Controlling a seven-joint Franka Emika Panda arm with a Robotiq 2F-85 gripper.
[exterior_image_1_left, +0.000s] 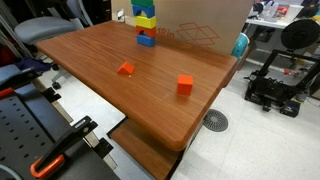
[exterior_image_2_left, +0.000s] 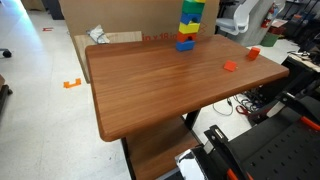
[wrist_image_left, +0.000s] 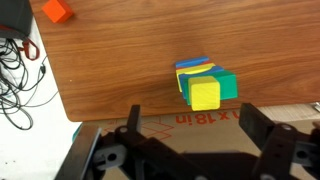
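Note:
A tower of coloured blocks (exterior_image_1_left: 146, 21) stands on the brown table (exterior_image_1_left: 95, 65) in front of a cardboard panel. Blue is lowest, with red, yellow and green above; the first exterior view crops its top. From above, the wrist view shows a yellow block (wrist_image_left: 205, 93) on top, with green and blue edges around it. My gripper is open at the bottom of that view, its dark fingers apart on either side with nothing between them. A red triangular block (exterior_image_1_left: 126, 69) and a red cube (exterior_image_1_left: 185, 85) lie separately on the table.
The cardboard panel (exterior_image_2_left: 130, 45) rises along the table's back edge. Cables (wrist_image_left: 15, 75) hang or lie beyond one table end in the wrist view. Much of the tabletop (exterior_image_2_left: 140, 90) in the second exterior view is bare.

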